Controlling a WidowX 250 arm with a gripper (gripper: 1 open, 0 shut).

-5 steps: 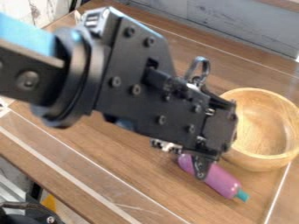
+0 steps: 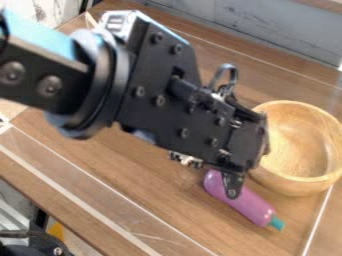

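Note:
My black gripper (image 2: 230, 176) hangs low over the wooden table, its housing covering much of the upper left and middle of the view. Its visible fingertip is just above the far half of a purple cylindrical object (image 2: 245, 203) with a teal tip, lying diagonally at the lower right. The housing hides the other finger, so whether the fingers are shut does not show clearly. A round wooden bowl (image 2: 297, 171) stands just right of the gripper. Something small and silvery behind the gripper is mostly hidden.
Bare table (image 2: 120, 190) fills the lower left and the area behind the bowl. A grey wall (image 2: 254, 30) runs along the back. The table's edge is at the left, with clutter beyond it.
The gripper has shifted very slightly; the purple object and the bowl look unmoved.

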